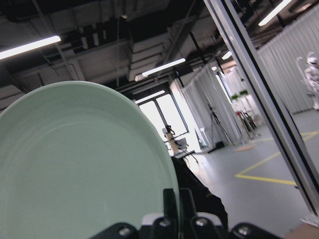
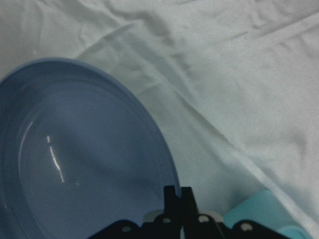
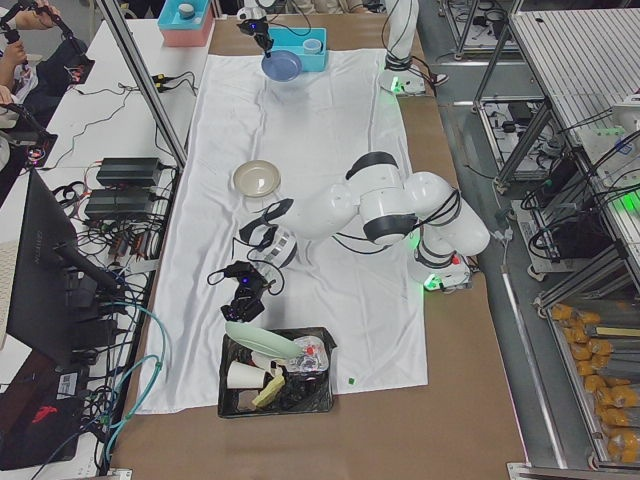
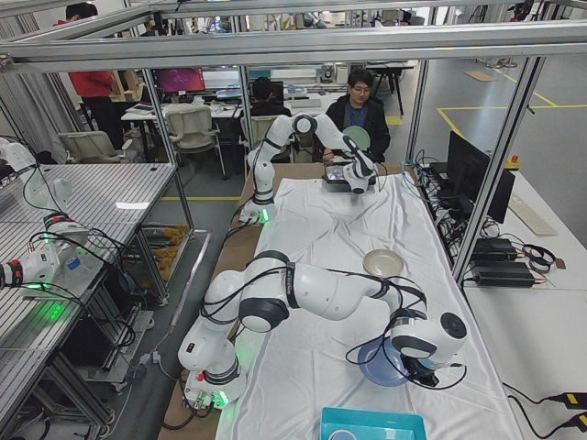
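My left gripper is shut on the rim of a green plate (image 1: 82,154), which is raised and tilted steeply over a black bin (image 3: 225,400) in the camera left view. The bin holds a yellow item (image 3: 268,390), a white cup and a crumpled bag. My right gripper is shut on the rim of a blue plate (image 2: 79,139), above the white cloth at the other end of the table, beside a turquoise bin (image 4: 371,417).
A beige plate (image 3: 257,178) lies on the cloth between the arms. Black electronics, cables and a monitor (image 3: 45,280) line the side table. Much of the cloth is clear.
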